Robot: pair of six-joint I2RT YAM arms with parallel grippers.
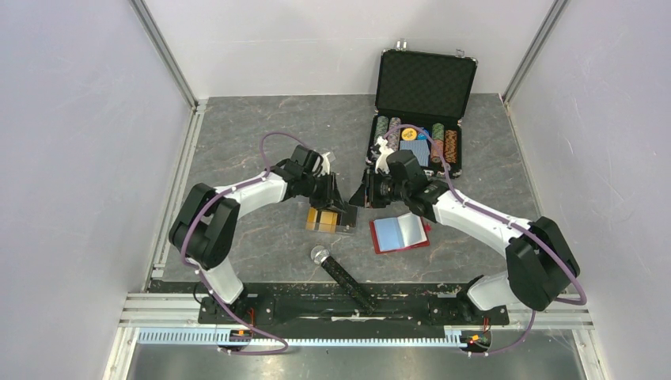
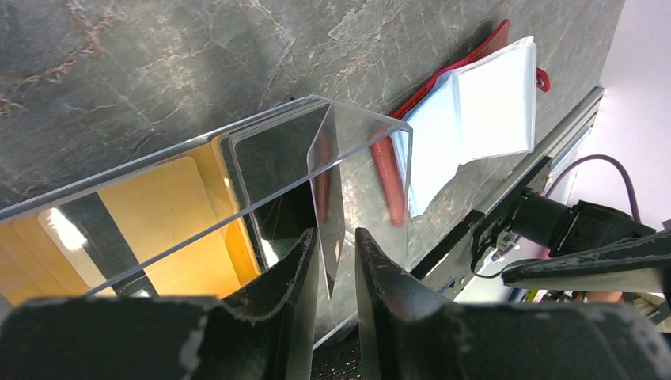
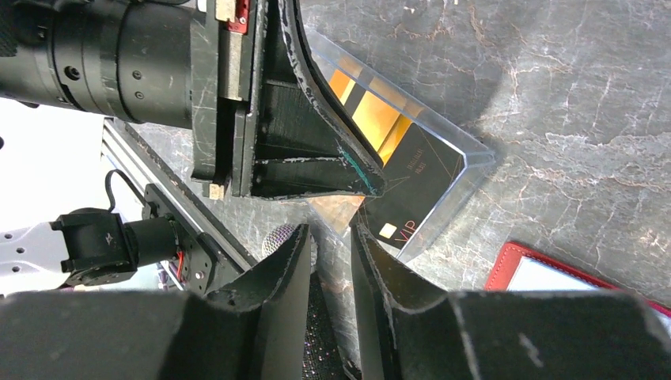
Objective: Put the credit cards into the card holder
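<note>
A clear box (image 1: 323, 230) lies mid-table, holding gold cards (image 2: 162, 202) and black cards (image 3: 411, 186). My left gripper is at the box's black-card end, with a gap between its fingertips. A thin glossy panel (image 2: 326, 178) stands on edge at that gap; whether it is a card or part of the box, I cannot tell. The red card holder (image 1: 402, 233) lies opened to the right of the box, its sleeves (image 2: 498, 99) spread. Above the box's right side, my right gripper is open, nothing between its fingers.
A microphone (image 1: 342, 275) lies in front of the box. At the back stands an open black case (image 1: 426, 87) with poker chips (image 1: 451, 146). The two grippers hang close together. Bare table shows at the left and behind the box.
</note>
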